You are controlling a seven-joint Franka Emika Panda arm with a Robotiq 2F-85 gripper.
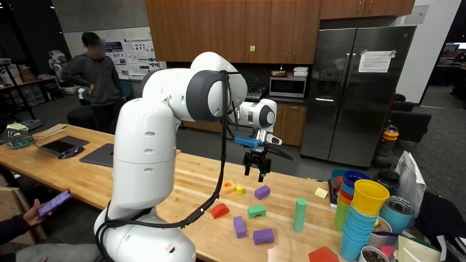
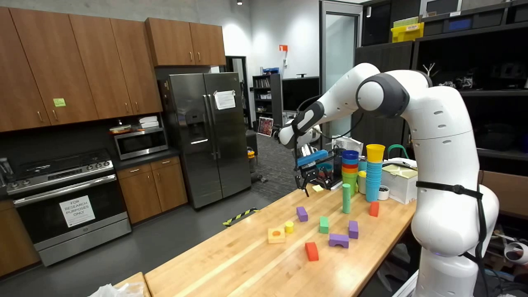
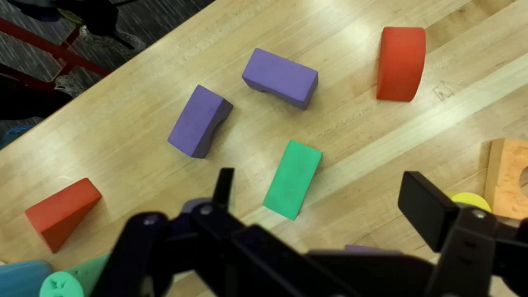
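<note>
My gripper (image 1: 254,174) hangs above the far side of the wooden table, its fingers open and empty. Below it in the wrist view lies a green arch block (image 3: 293,179), apart from the fingers. Purple blocks (image 3: 280,77) rest nearby, one of them mostly hidden behind the gripper. A red curved block (image 3: 401,63) is at the upper right, and a red wedge (image 3: 63,210) at the left. Beside a yellow cylinder (image 1: 240,190) sits a light wood block with a hole (image 1: 228,186). A tall green cylinder (image 1: 299,215) stands upright.
Stacked blue cups (image 1: 356,229) with a yellow cup (image 1: 370,197) on top crowd one end of the table, near other containers. A yellow note (image 1: 321,192) lies flat by them. Bare tabletop (image 2: 213,265) extends toward the other end.
</note>
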